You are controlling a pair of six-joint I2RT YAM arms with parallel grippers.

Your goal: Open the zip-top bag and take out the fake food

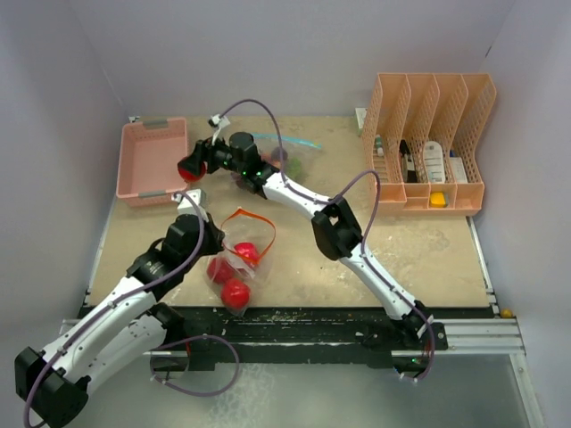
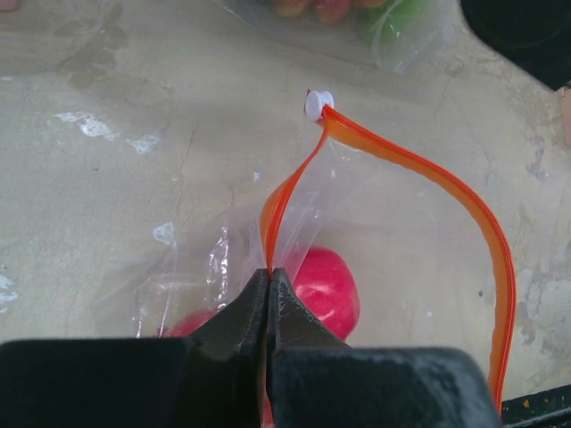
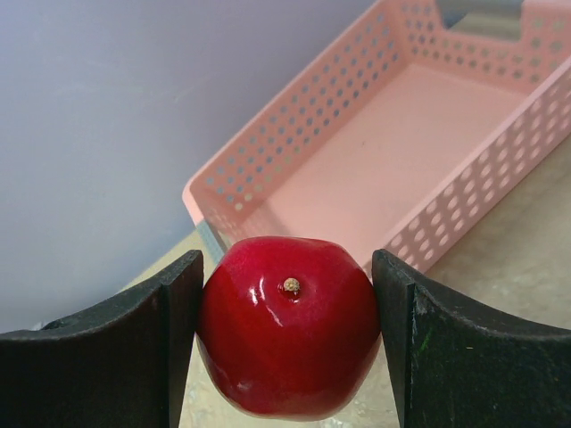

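Observation:
A shiny red fake fruit [image 3: 290, 330] is held between the fingers of my right gripper [image 1: 193, 168], beside the right edge of the pink basket [image 1: 186, 160]. My left gripper is shut on one side of the orange zip rim [image 2: 477, 209] of a clear bag. That rim gapes wide open. Inside the bag lie several red fake fruits [image 1: 235, 294], one of them [image 2: 326, 290] showing close to the left fingertips. The left gripper partly covers the bag in the left wrist view.
Behind the right arm lies a second clear bag with a blue zip [image 1: 299, 141] and mixed fake food. An orange compartment organizer [image 1: 428, 201] stands at the right with markers and other items. The table's right middle is clear, and the pink basket looks empty.

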